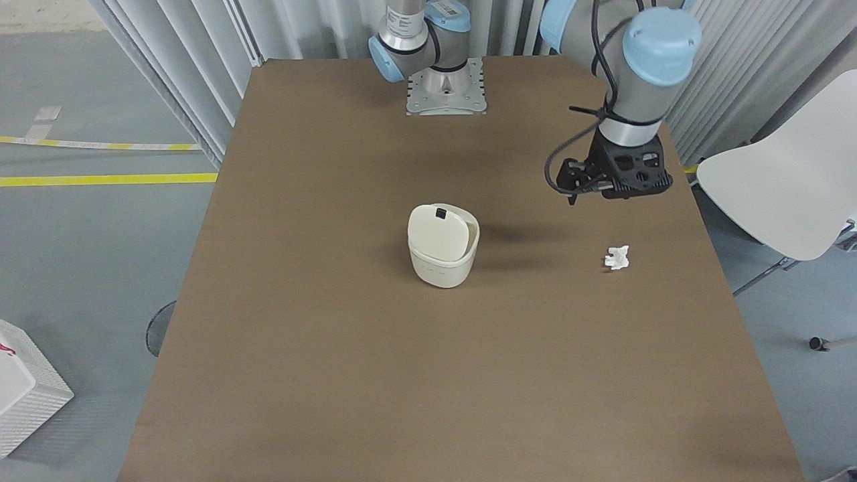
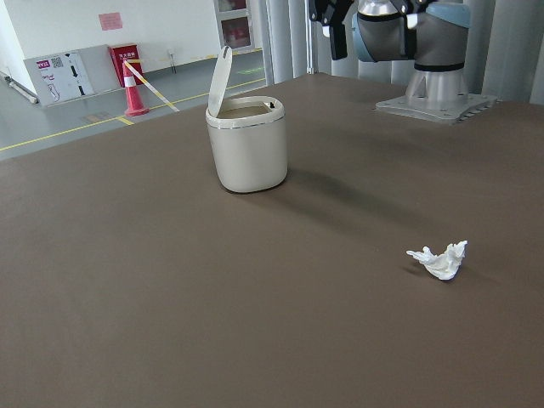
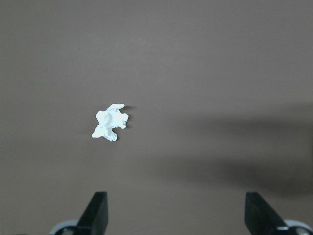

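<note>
A crumpled white paper (image 1: 616, 258) lies on the brown table at the right, also seen in the left view (image 2: 441, 260) and below me in the wrist view (image 3: 110, 122). A small cream bin (image 1: 442, 261) stands mid-table with its lid raised, as the left view (image 2: 248, 149) shows. My gripper (image 1: 612, 181) hangs in the air behind the paper, above the table. In the wrist view its two fingers (image 3: 93, 215) are wide apart with nothing between them.
The table (image 1: 450, 377) is otherwise bare. My robot base (image 1: 446, 92) is mounted at the back edge. A white chair (image 1: 779, 169) stands beyond the right edge.
</note>
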